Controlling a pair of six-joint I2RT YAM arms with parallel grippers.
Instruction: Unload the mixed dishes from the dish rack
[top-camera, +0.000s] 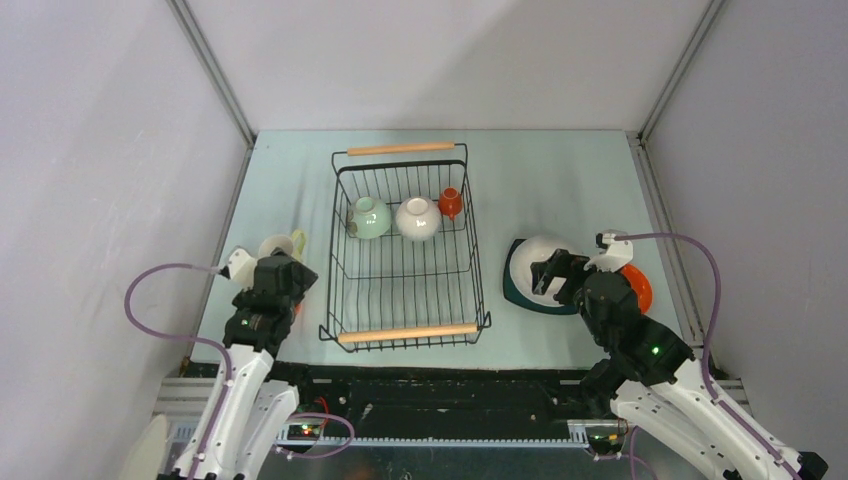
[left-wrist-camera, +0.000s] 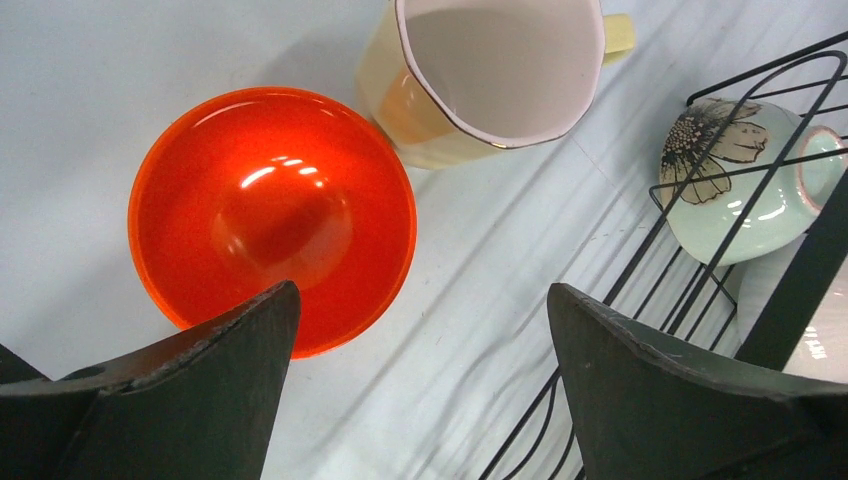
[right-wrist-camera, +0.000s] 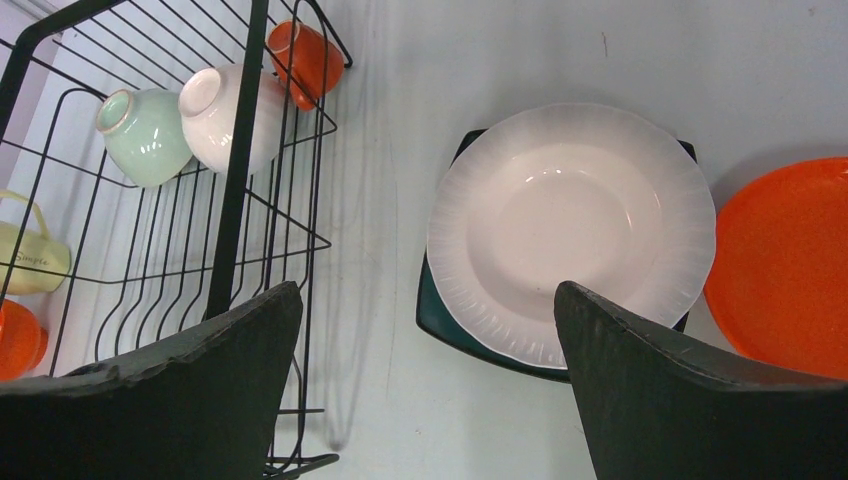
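Note:
Three pieces lie in the far part of the wire dish rack (top-camera: 405, 334): a mint green bowl (top-camera: 369, 217), a white bowl (top-camera: 418, 218) and a small orange cup (top-camera: 451, 203). Left of the rack, an orange bowl (left-wrist-camera: 270, 220) and a cream mug (left-wrist-camera: 430, 110) stand close together on the table. My left gripper hangs open over that side, nothing between its fingers. Opposite, a white plate (right-wrist-camera: 575, 230) rests on a dark green dish (right-wrist-camera: 440, 315), an orange plate (right-wrist-camera: 795, 265) beside it. Open and empty, my right gripper is above the near side of these.
Wooden handles (top-camera: 408, 332) cross the rack's near and far ends, and its wire sides rise above the table. Bare table (top-camera: 540, 180) spreads behind the plates. Walls (top-camera: 90, 150) close in the left, right and back.

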